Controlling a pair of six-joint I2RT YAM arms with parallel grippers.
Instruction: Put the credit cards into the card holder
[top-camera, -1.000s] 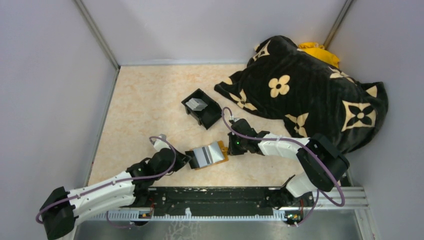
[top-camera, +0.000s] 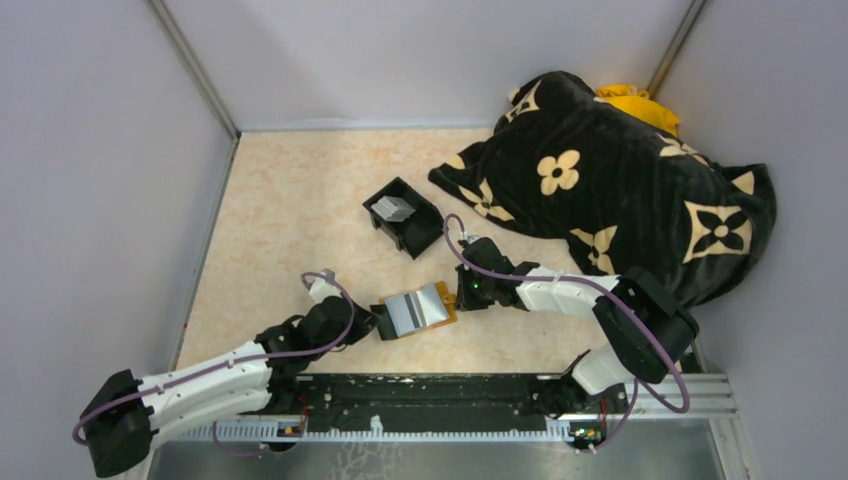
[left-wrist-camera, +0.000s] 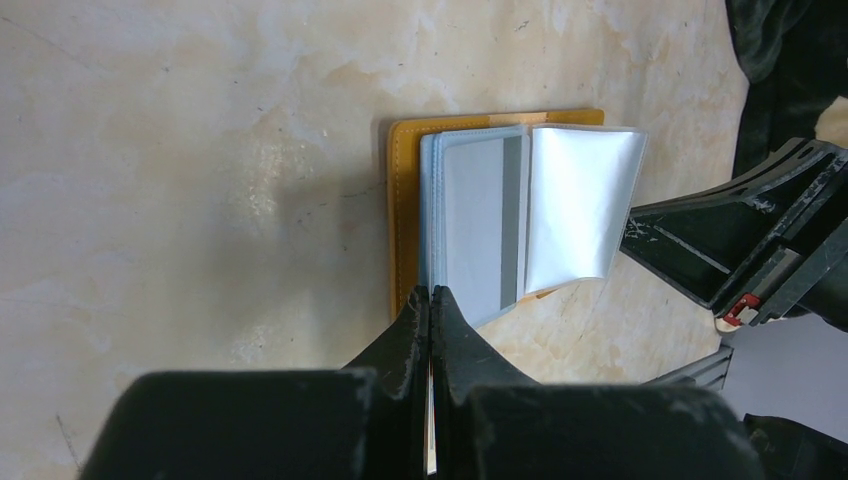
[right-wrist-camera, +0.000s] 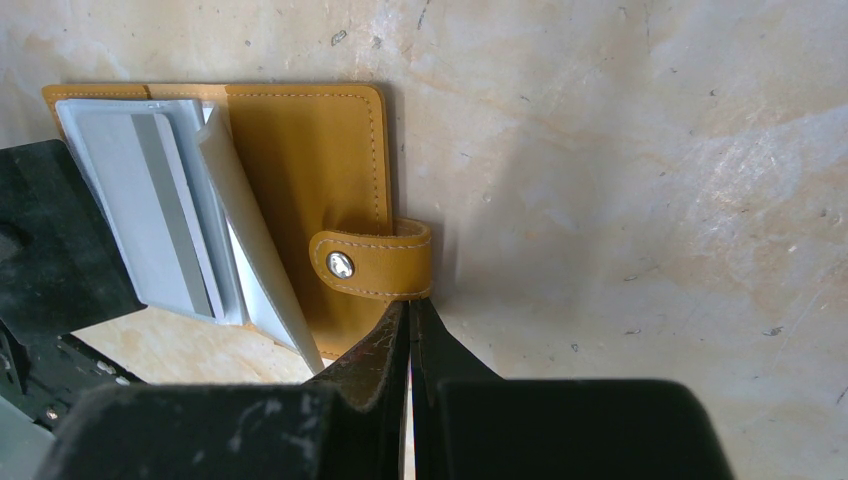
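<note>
The brown card holder (right-wrist-camera: 310, 150) lies open on the table between my two grippers, its snap strap (right-wrist-camera: 385, 268) toward the right. Clear sleeves (left-wrist-camera: 585, 200) rest on it, and a white card with a grey stripe (left-wrist-camera: 478, 210) shows inside one. My left gripper is shut, its tips at the sleeves' left edge; whether that thin edge is between them cannot be made out. At the strap's near edge, my right gripper is also shut, and nothing clearly shows between its fingers. Pale cards (top-camera: 391, 208) sit in a black tray (top-camera: 426, 228) farther back.
A dark blanket with a flower pattern (top-camera: 600, 180) is heaped at the back right, with something yellow (top-camera: 640, 105) behind it. The table (top-camera: 290, 200) is bare at the left and back left.
The left arm has shifted very slightly at the holder's left side. The right arm, the holder and the tray look the same as before.
</note>
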